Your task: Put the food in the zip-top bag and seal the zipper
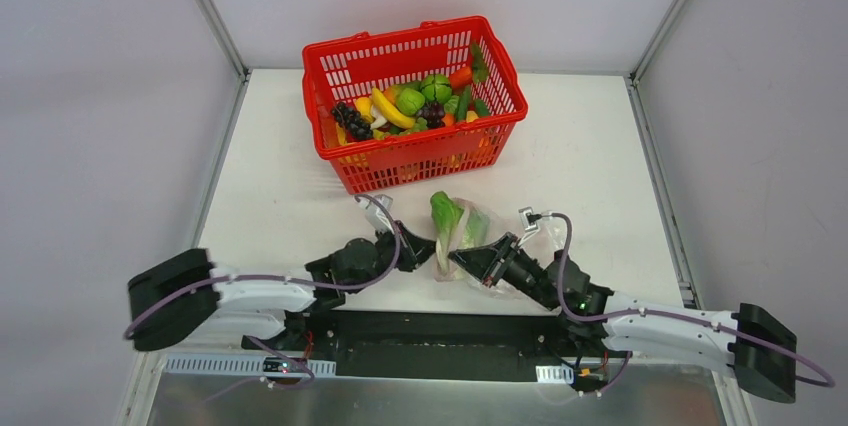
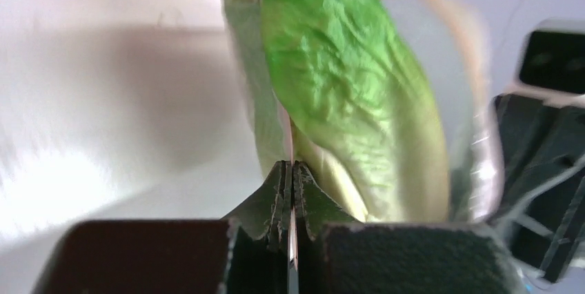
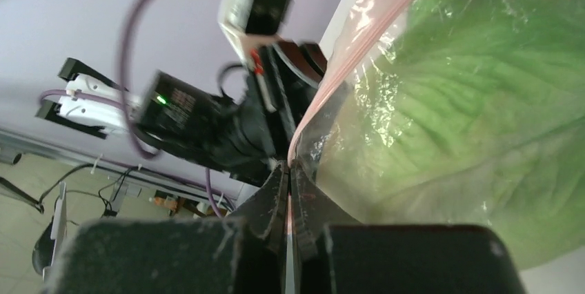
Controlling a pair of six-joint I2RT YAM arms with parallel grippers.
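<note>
The clear zip top bag [image 3: 428, 121], with its pinkish zipper edge, spans the space between my two grippers at the table's front. Inside it lies a green lettuce [image 2: 345, 66], its leafy end showing out of the bag's mouth in the top view. My left gripper is shut on one edge of the bag's mouth, on the lettuce's left side. My right gripper is shut on the pinkish rim at the other side. The bag's mouth gapes open around the lettuce in the left wrist view.
A red basket [image 1: 425, 151] full of toy fruit and vegetables stands behind the bag. White table [image 1: 590, 166] lies bare to the right and left of the basket. The front table edge runs close below both grippers.
</note>
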